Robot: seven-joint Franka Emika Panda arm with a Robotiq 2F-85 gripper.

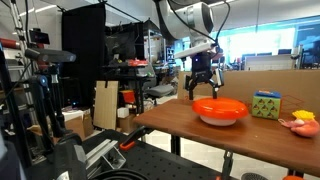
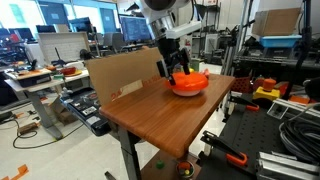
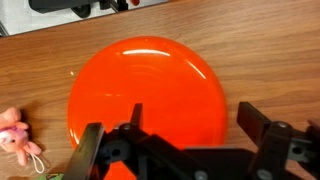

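A round red lid-like dish point(image 1: 220, 105) rests on top of a white bowl point(image 1: 222, 121) on the wooden table. From the wrist view, the red dish point(image 3: 150, 85) fills the middle and hides most of what is under it. My gripper is open above it, with one dark finger point(image 3: 92, 145) at the left and the other at the right. The red dish shows between them. In the second exterior view the gripper point(image 2: 177, 77) hangs close over the red dish point(image 2: 188, 78); whether it touches cannot be told.
A pink-and-orange soft toy point(image 1: 302, 123) lies on the table to the right. A green-and-blue box point(image 1: 266, 104) stands to the right of the bowl. The table's point(image 2: 160, 122) near part is bare in the second exterior view.
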